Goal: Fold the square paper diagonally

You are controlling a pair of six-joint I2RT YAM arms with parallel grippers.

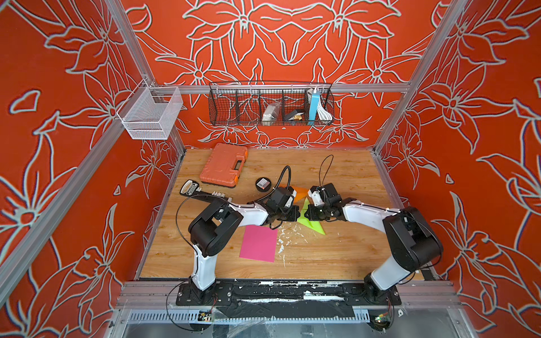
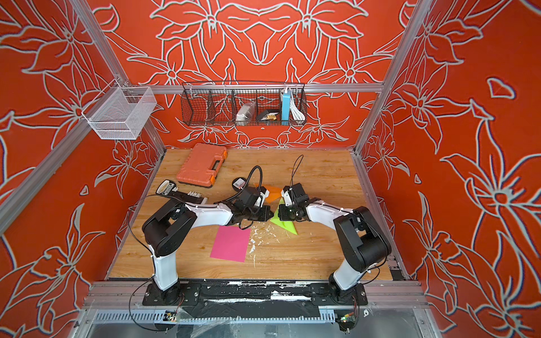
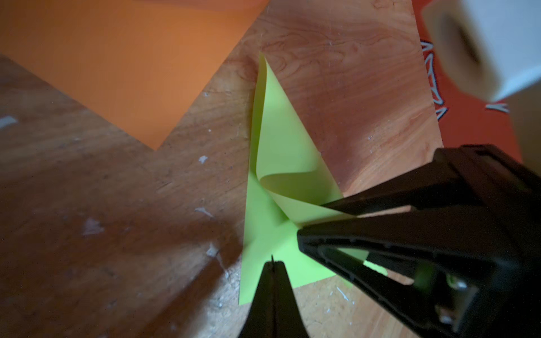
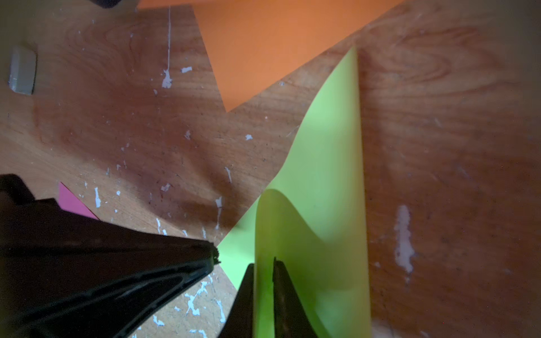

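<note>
The yellow-green square paper (image 3: 287,135) lies on the table, bent over diagonally into a rough triangle with a curled, raised edge. My right gripper is at that raised edge, shut on the paper, seen also at the right of the left wrist view. My left gripper is shut with nothing showing between its fingers, beside the paper's flat corner. In the top views both grippers face each other over the paper.
An orange sheet (image 3: 129,62) lies just behind the paper, a pink sheet (image 1: 258,246) at front left. An orange case (image 1: 223,164), a round tin (image 1: 263,184) and a dark tool (image 2: 166,188) are at back left. The back right is clear.
</note>
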